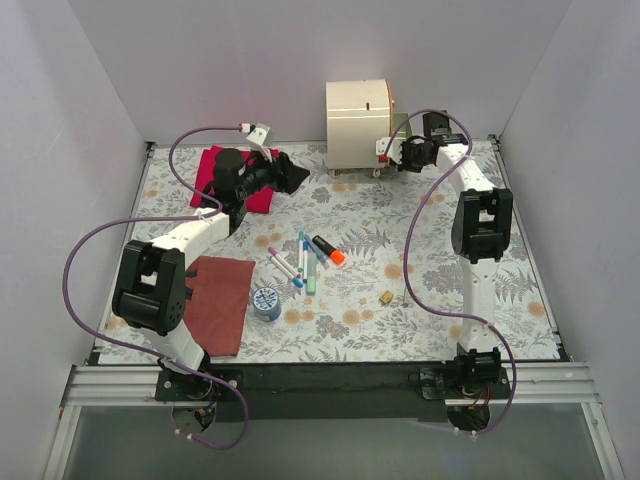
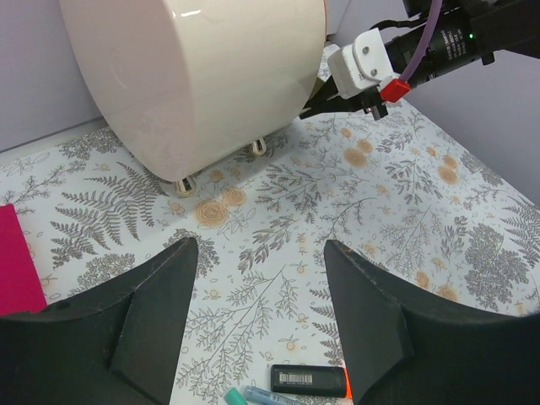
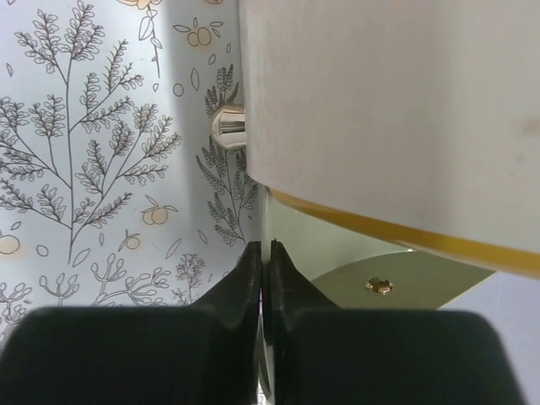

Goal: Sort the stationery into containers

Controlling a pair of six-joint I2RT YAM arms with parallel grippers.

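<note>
A cream, rounded cabinet (image 1: 357,125) stands at the back of the table. From its right side a pale green panel (image 3: 316,240) with a small gold knob (image 3: 379,286) sticks out. My right gripper is shut on this panel's thin edge, close beside the cabinet body. Left of the cabinet, above the table, my left gripper is open and empty. Several pens lie mid-table: a pink-ended marker (image 1: 284,262), a green one (image 1: 311,277) and a black marker with an orange cap (image 1: 327,249). Whatever is inside the cabinet is hidden.
A blue round tin (image 1: 267,303) stands near the front left, by a dark red cloth (image 1: 222,310). A brighter red cloth (image 1: 262,200) lies partly beneath the left arm. One small yellowish block (image 1: 386,297) rests front centre. The table's right side is largely clear.
</note>
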